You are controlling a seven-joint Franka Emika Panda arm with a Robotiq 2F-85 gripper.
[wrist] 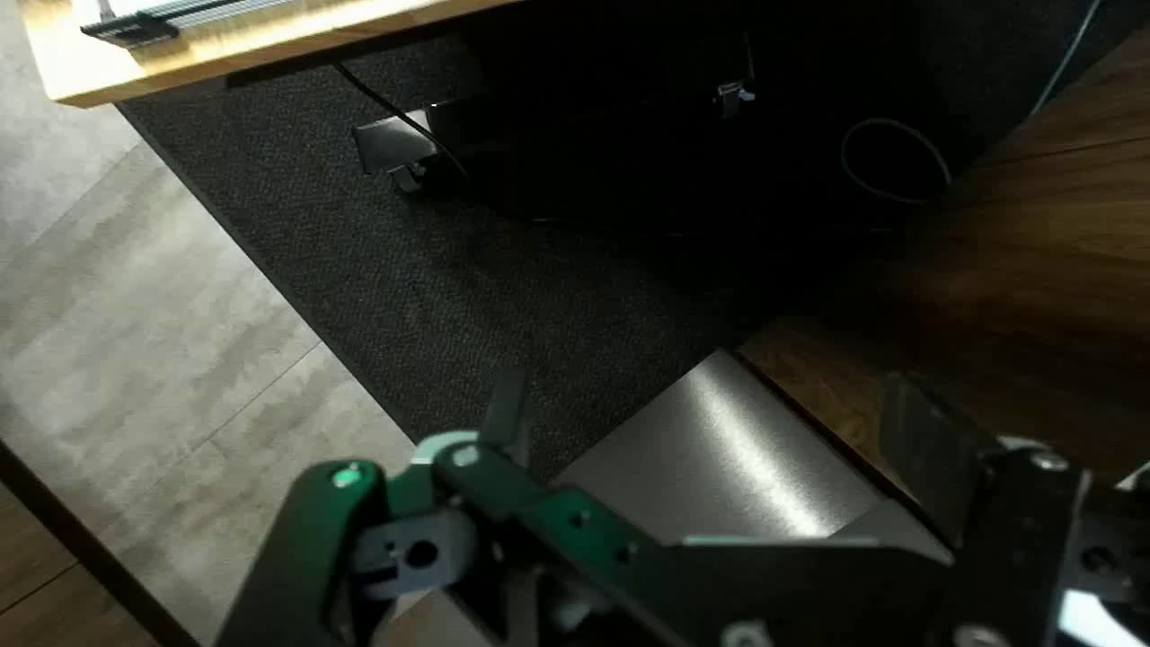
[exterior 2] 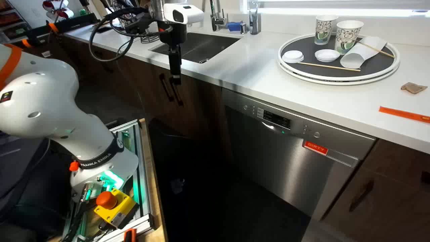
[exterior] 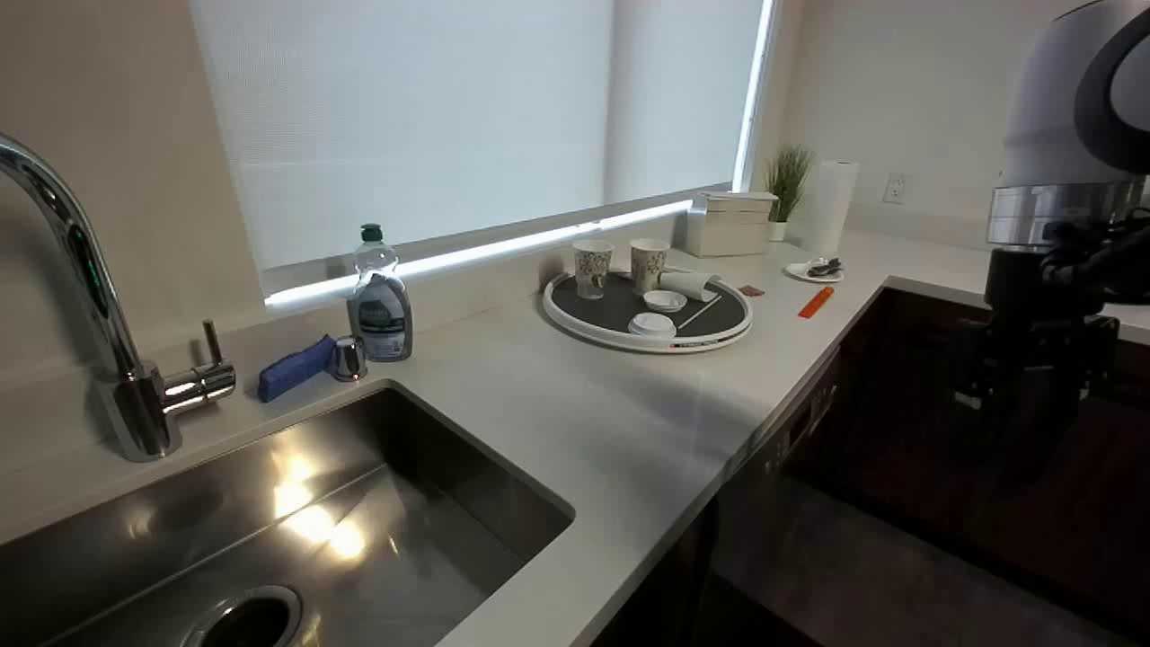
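Note:
Wide open, my gripper has nothing between its fingers in the wrist view. Below it show the floor mat and the dishwasher front. Exterior view 2 has the gripper [exterior 2: 175,76] pointing down in front of the counter edge, near the sink. On the counter, a round black tray with a white rim [exterior 2: 283,69] carries two patterned paper cups [exterior 2: 325,30], a white cup lying on its side [exterior 2: 362,52], two white lids [exterior 2: 327,55] and thin wooden sticks [exterior 2: 330,66]. The tray stands well apart from the gripper.
A steel sink [exterior: 431,550] with a faucet [exterior: 86,259] is cut into the counter; a soap bottle [exterior: 380,307] and blue sponge [exterior: 296,367] stand behind it. An orange strip [exterior: 816,302] lies right of the tray. Counter between sink and tray is clear.

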